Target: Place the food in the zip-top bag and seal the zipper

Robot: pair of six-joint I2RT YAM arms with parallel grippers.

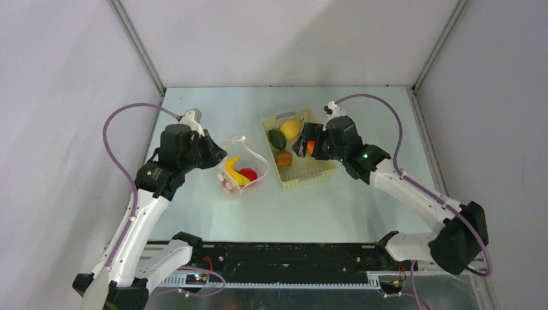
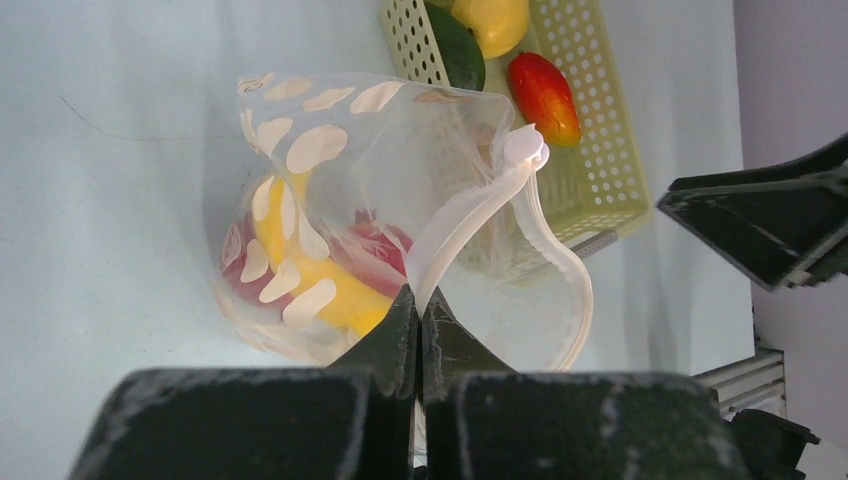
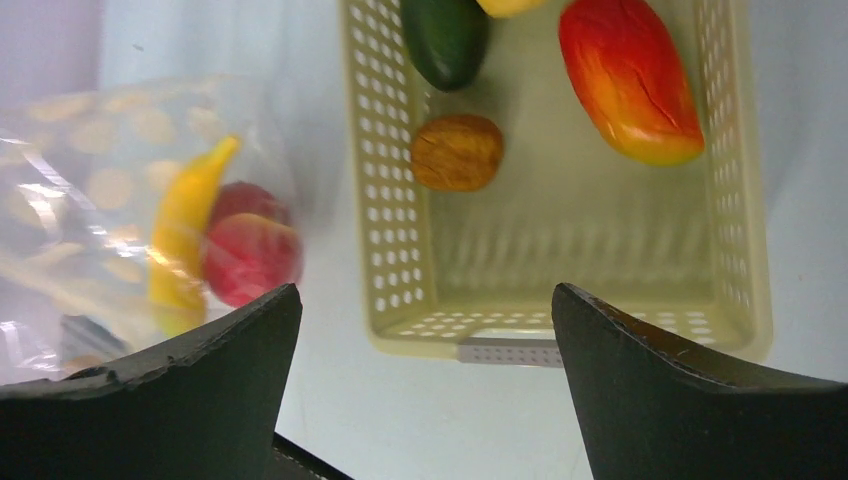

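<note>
The clear zip top bag point(image 2: 300, 200) holds a yellow banana point(image 3: 185, 235) and red fruit point(image 3: 250, 260). My left gripper is shut on the bag's rim by its zipper. My right gripper stands open above the pale yellow basket point(image 3: 510, 250), which holds a red-and-yellow mango point(image 3: 632, 85), a brown food item point(image 3: 457, 152), a dark green avocado point(image 3: 443, 37) and a yellow fruit point(image 1: 290, 129). Nothing is between the right fingers.
The basket stands just right of the bag on the pale table point(image 1: 232, 219). Free table lies in front of both and at the far right. Walls enclose the back and sides.
</note>
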